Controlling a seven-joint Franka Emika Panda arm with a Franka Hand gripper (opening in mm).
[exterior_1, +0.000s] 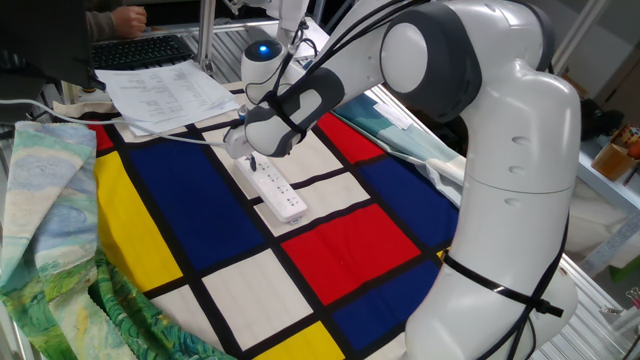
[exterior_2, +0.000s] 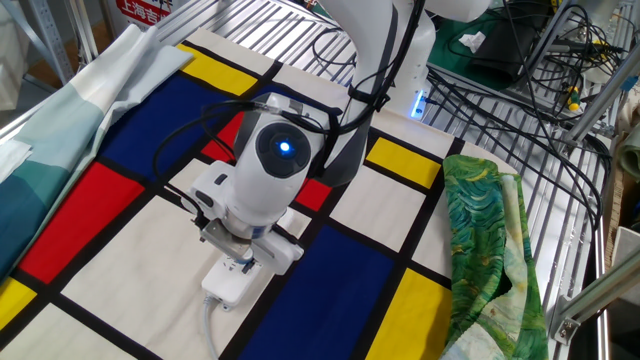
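A long white power strip (exterior_1: 275, 192) lies on the patterned cloth, its row of sockets facing up. My gripper (exterior_2: 241, 258) is over the part near its cable end, very close to or touching the strip. In the second exterior view, the hand covers much of the power strip (exterior_2: 228, 286), leaving mainly its cable end in sight. A small dark piece (exterior_1: 253, 164) shows at the strip's far end, under the hand; whether it is a plug or a fingertip is unclear. The space between my fingers is hidden, so I cannot make out how they stand.
A white cable (exterior_2: 208, 325) runs off from the strip. The cloth (exterior_1: 350, 250) around it is clear. Papers (exterior_1: 165, 95) lie at the back left, a green painted cloth (exterior_2: 480, 235) along one side. A person's hand (exterior_1: 128, 20) rests near the keyboard (exterior_1: 145, 50).
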